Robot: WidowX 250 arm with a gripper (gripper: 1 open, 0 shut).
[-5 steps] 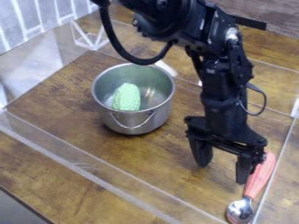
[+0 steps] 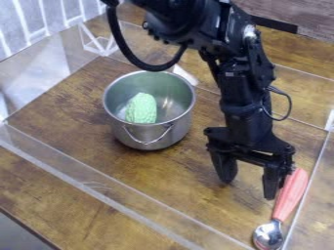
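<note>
My black arm comes down from the top, with the gripper (image 2: pixel 249 178) low over the wooden table (image 2: pixel 92 186) at the right, its two fingers apart and nothing visible between them. A spoon with a red handle (image 2: pixel 291 194) and a metal head lies just right of the gripper, along the table's right side. A metal pot (image 2: pixel 174 125) stands to the left of the arm, with a pale green cabbage-like object (image 2: pixel 139 109) inside it.
Clear low barriers run along the table's front and right edges. A white rail (image 2: pixel 33 24) is at the top left. The front middle and left of the table are bare.
The gripper has shifted very slightly; the pot and the spoon are where they were.
</note>
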